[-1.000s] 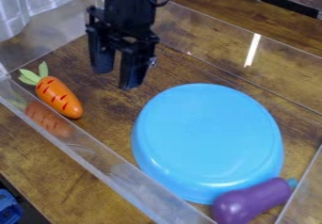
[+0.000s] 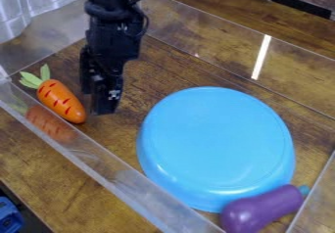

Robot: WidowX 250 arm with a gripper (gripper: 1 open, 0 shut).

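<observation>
My black gripper [image 2: 102,80] hangs low over the wooden table, just right of an orange toy carrot [image 2: 61,100] with green leaves that lies at the left. Its fingers are dark and small in the view; whether they are open or shut is unclear.
A large blue upturned bowl or lid [image 2: 216,149] fills the lower right. A purple toy eggplant [image 2: 262,209] lies at the bottom right corner. Clear low walls border the left and front. The wooden surface [image 2: 222,51] at the back is clear.
My gripper has moved down and to the left, closer to the carrot. The carrot, blue object and eggplant have not moved.
</observation>
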